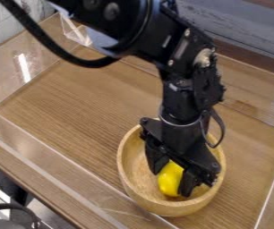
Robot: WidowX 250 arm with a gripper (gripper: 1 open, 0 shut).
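My black gripper [175,172] reaches down into a round wooden bowl [146,197] at the lower middle of the camera view. Between and below its fingers lies a yellow object [169,179], partly hidden by them. I cannot tell whether the fingers are closed on it.
A wooden tabletop [68,107] fills most of the view, with bare space left of and behind the bowl. Clear strips run along its left and right edges. A dark cable curves at the lower left, and a pale wall stands at the back.
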